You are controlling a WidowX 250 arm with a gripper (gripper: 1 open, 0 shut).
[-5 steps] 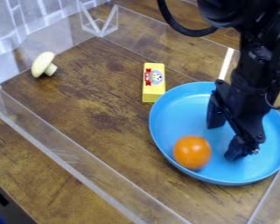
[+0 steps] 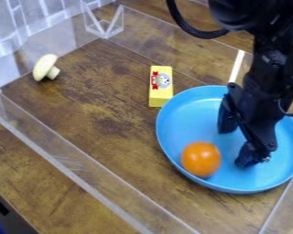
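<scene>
The black gripper (image 2: 240, 141) reaches down from the upper right into a blue bowl (image 2: 204, 185), its fingers low over the bowl's right part and apart, with nothing visible between them. An orange ball (image 2: 200, 159) sits in the bowl's lower left, to the left of the fingers and clear of them. Part of the bowl is hidden behind the arm.
A yellow box (image 2: 161, 86) lies on the wooden surface above the bowl. A white mushroom-like object (image 2: 47, 67) is at the upper left near a clear wall. The middle left of the surface is bare.
</scene>
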